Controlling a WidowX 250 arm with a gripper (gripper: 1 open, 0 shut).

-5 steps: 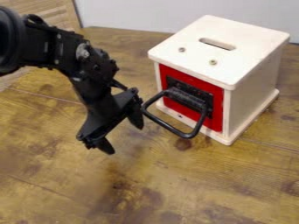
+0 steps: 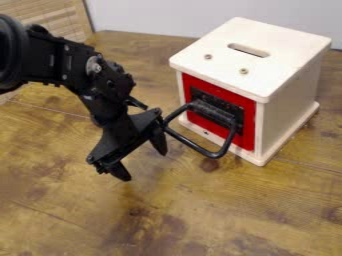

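A white wooden box [image 2: 287, 100] with a slot and two bolts on top stands at the right, its red front panel [image 2: 201, 90] facing left. A black U-shaped handle [image 2: 214, 153] sticks out from a black mount on that panel. My black gripper [image 2: 140, 162] is open at the left of the handle, fingers pointing down just above the wooden surface, with nothing visible between them. The upper part of the gripper is beside the handle's near end, apparently not holding it.
The wooden floor [image 2: 201, 220] is clear in front and below. A pale slatted panel or wall [image 2: 47, 12] stands at the back left.
My gripper has shifted very slightly down over the last second. The box and handle look unchanged.
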